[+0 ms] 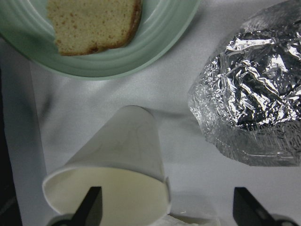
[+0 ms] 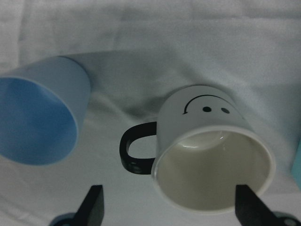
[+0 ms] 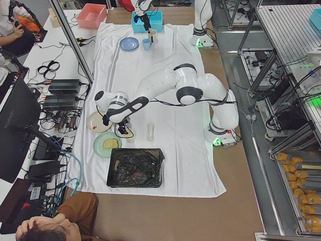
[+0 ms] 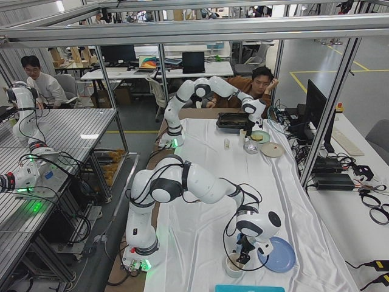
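My left gripper is open low over a white paper cup (image 1: 117, 141) standing upright; beside it are crumpled foil (image 1: 251, 80) and a green plate (image 1: 141, 61) with a bread slice (image 1: 94, 23), all in the left wrist view. My right gripper is open above a white smiley mug (image 2: 197, 113) with a black handle, standing upright in the right wrist view, a blue cup (image 2: 51, 84) to its left.
A black bin (image 3: 134, 184) sits near the left arm, with a cream plate (image 3: 94, 120) nearby. At the other end are a blue plate (image 3: 129, 43) and a cyan box (image 3: 153, 22). The middle cloth is mostly clear.
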